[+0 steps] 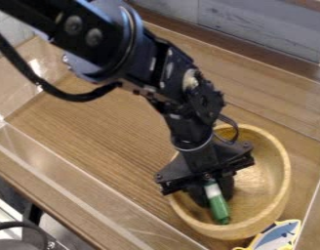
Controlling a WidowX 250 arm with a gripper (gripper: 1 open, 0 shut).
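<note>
My black gripper [209, 178] reaches down into a round tan bowl [269, 180] at the lower right of the camera view. Its fingers are closed on a green marker-like object [218, 207] with a white upper part, which lies inside the bowl with its green end pointing toward the near rim. The upper part of the object is partly hidden by the gripper.
A yellow and white item [272, 237] lies beside the bowl at the bottom right. The wooden table [85, 137] is clear to the left. A wall [241, 29] runs along the back.
</note>
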